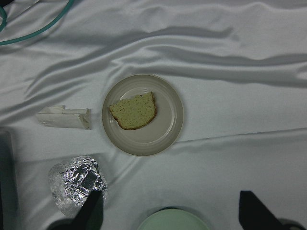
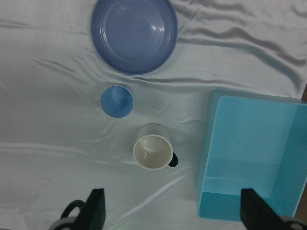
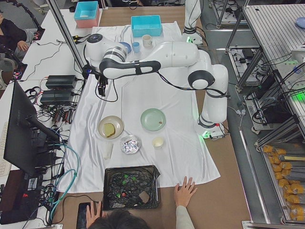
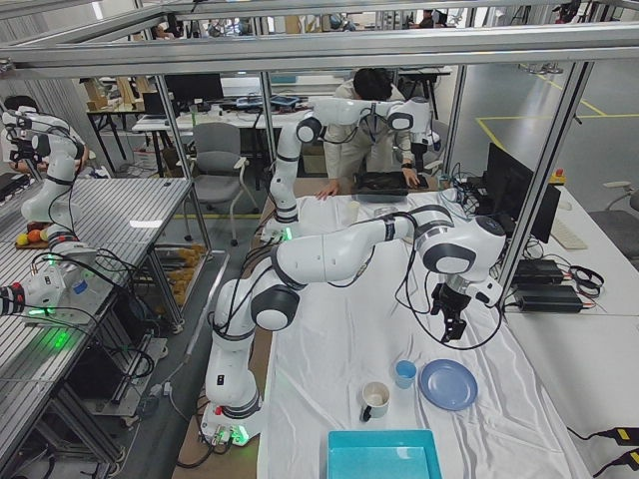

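Note:
In the left wrist view my left gripper stands open above the cloth, over a beige plate [image 1: 115, 127] holding a bread slice [image 1: 133, 111], a crumpled foil bowl [image 1: 79, 182], a pale wrapped strip [image 1: 64, 117] and a green plate [image 1: 172, 220]. In the right wrist view my right gripper is open, above a blue plate [image 2: 134, 36], a blue cup [image 2: 116, 101], a white mug [image 2: 152, 153] and a turquoise bin [image 2: 247, 148]. Nothing shows between either pair of fingers.
A black tray [image 3: 131, 186] lies at the table's near edge in the camera left view, with a person's hands beside it. A monitor and electronics [image 3: 19, 133] flank the white cloth. Much of the cloth's middle is clear.

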